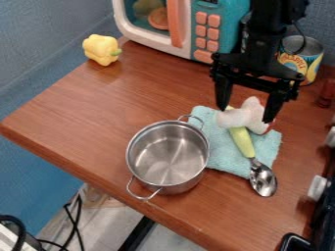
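Note:
My black gripper (246, 108) hangs over the white plush item (244, 115) lying on the light-blue cloth (262, 147); its fingers straddle that item from above, apparently apart, and whether they touch it I cannot tell. A spoon with a pale yellow-green handle (245, 147) lies on the cloth, its metal bowl (263, 181) toward the front. A steel pot (167, 156) stands left of the cloth.
A toy microwave (170, 25) stands at the back, a yellow pepper (102, 48) at back left. Cans (301, 61) are behind the arm at right, black objects at the right edge. The table's left part is otherwise clear.

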